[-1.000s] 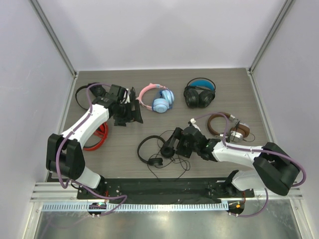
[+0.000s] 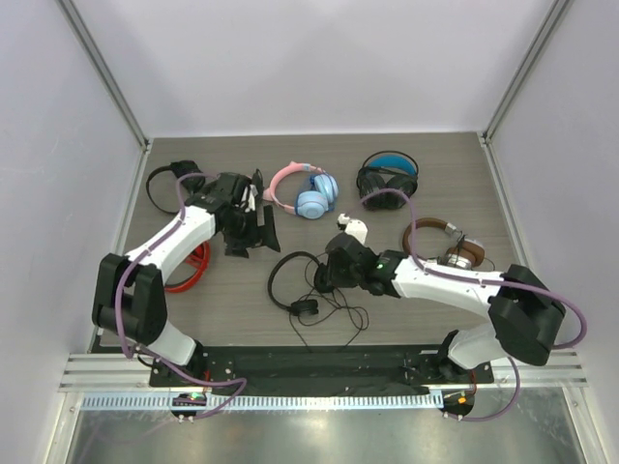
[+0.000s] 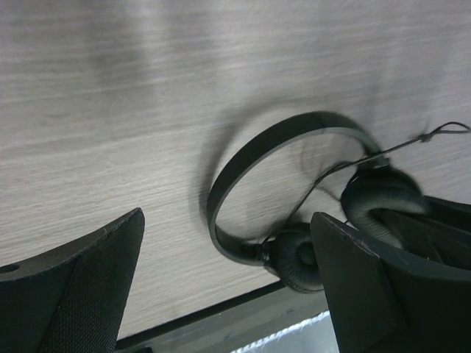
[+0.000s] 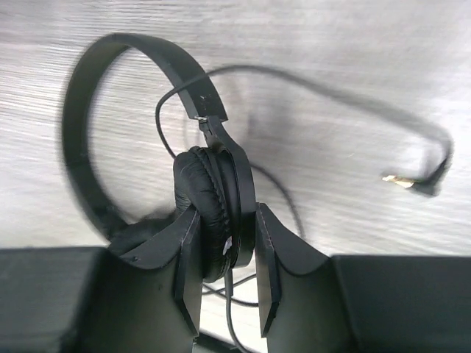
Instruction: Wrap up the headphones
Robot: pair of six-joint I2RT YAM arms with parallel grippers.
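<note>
Black headphones [image 2: 278,278] lie at the front middle of the table, headband to the left, their thin cable [image 2: 356,311] tangled in loops beside them. In the right wrist view my right gripper is shut on the upper ear cup [image 4: 195,180], pinching it between its fingers. The gold plug [image 4: 401,181] lies to the right of that cup. My left gripper [image 2: 253,232] stands open above the table, up and left of the headphones. In the left wrist view nothing is between its fingers, while the headband [image 3: 246,158] shows beyond them.
Pink-and-blue headphones [image 2: 311,198] lie behind, with large black headphones [image 2: 389,179] to their right. Brown headphones [image 2: 469,253] sit beside the right arm. A red headband [image 2: 196,266] and another black pair [image 2: 160,176] are on the left. Table left of the middle is otherwise clear.
My right gripper has closed on the ear cup and moved slightly up and left, the cup shifting with it. My left gripper moved slightly right and stays open.
</note>
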